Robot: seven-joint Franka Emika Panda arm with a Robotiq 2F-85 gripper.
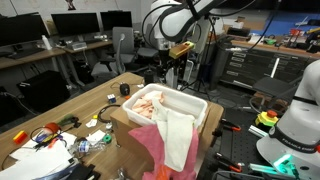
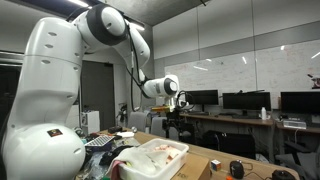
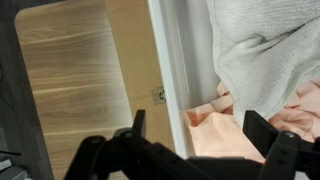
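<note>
A white open box (image 1: 190,104) rests on a brown cardboard box (image 1: 125,128). A white towel (image 1: 178,138) hangs over its near side, beside a pink cloth (image 1: 147,140); more light pink cloth (image 1: 150,101) lies inside. In the wrist view, my gripper is open above the white box's rim (image 3: 165,50), its dark fingers (image 3: 128,152) spread apart with nothing between them. The white towel (image 3: 250,70) lies to the right of the rim, with salmon-pink cloth (image 3: 213,132) below it. Where my fingertips sit in the exterior views is hard to make out.
My white robot arm hangs above the box. Tools and cables (image 1: 75,145) clutter the wooden table at left. Bare wood (image 3: 70,70) lies left of the rim in the wrist view. Monitors (image 2: 245,103) line the back.
</note>
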